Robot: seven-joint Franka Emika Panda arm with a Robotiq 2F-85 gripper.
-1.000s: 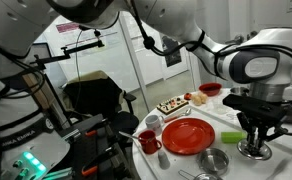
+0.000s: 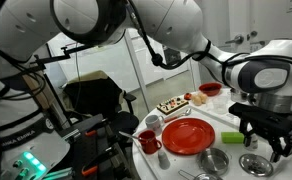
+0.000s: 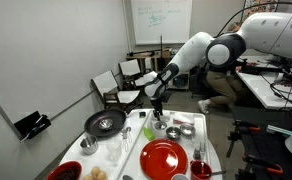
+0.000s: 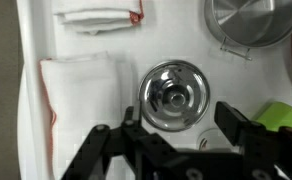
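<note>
A round, shiny metal lid with a small central knob [image 4: 174, 96] lies flat on the white table. From the outside, the lid [image 2: 255, 164] shows just below my gripper [image 2: 263, 148]. In the wrist view, the fingers of my gripper stand apart on either side of the lid's near part, with nothing held between them. A metal pot [image 4: 254, 18] sits close by, uncovered; the same pot [image 2: 214, 160] is left of the lid in exterior view 1.
A green object [image 4: 278, 118] lies behind and left of the lid. Folded white cloths [image 4: 83, 115] fill the left side. A red plate [image 2: 188, 136], a red mug [image 2: 149, 142] and a white cup [image 2: 154, 123] occupy the table further left.
Earlier my gripper's fingers were close together at the lid, which stood slightly higher and tilted. Now the fingers have spread and the lid lies flat, lower down.
</note>
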